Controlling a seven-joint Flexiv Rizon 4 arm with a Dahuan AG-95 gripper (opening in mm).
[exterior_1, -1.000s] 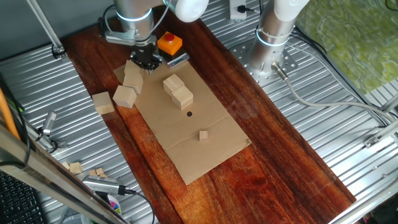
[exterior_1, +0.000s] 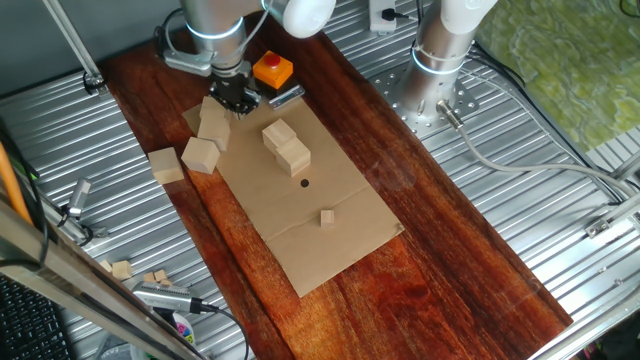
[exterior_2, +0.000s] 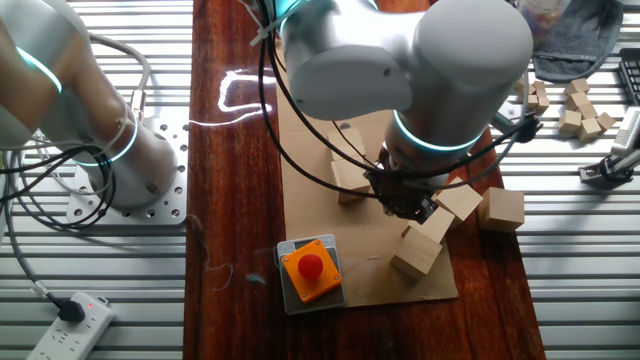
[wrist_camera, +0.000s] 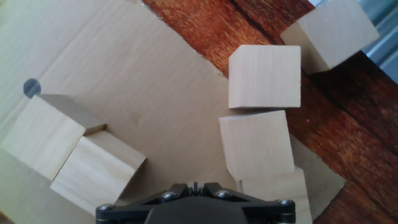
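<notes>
My gripper shows at the bottom of the wrist view, its fingertips together with nothing visible between them. Seen in exterior view 1, the gripper (exterior_1: 240, 108) hangs over the far end of the cardboard sheet (exterior_1: 330, 250), between two groups of wooden blocks. To one side, two pale blocks stand touching, a nearer block (exterior_1: 293, 157) and a farther block (exterior_1: 278, 134). On the other side is a row with a block (wrist_camera: 264, 78), a second block (wrist_camera: 256, 144) and a partly hidden block (wrist_camera: 277, 193). An outer block (wrist_camera: 339, 31) sits on the wood.
A small cube (exterior_1: 327, 217) and a dark round spot (exterior_1: 304, 183) are on the cardboard. An orange box with a red button (exterior_1: 272, 68) stands close to the gripper, at the sheet's far end. The near half of the wooden table (exterior_1: 450, 270) is largely clear.
The arm has shifted very slightly at most. The blocks lie where they were.
</notes>
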